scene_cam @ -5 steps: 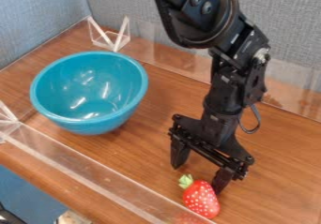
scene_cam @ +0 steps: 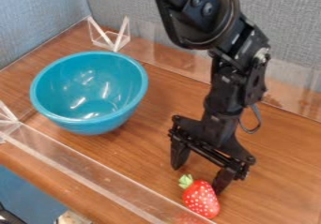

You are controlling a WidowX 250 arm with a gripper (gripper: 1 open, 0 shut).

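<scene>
A red strawberry (scene_cam: 201,200) with a green top lies on the wooden surface at the lower middle, near the clear front rail. My black gripper (scene_cam: 201,171) hangs low just above and behind it, its two fingers spread open with nothing between them. A light blue bowl (scene_cam: 88,87) sits on the wood to the left.
Clear plastic rails run along the back and front of the wooden surface (scene_cam: 276,171), with white corner braces (scene_cam: 111,36) at the left. Grey walls stand behind. Open wood lies to the right and between bowl and gripper.
</scene>
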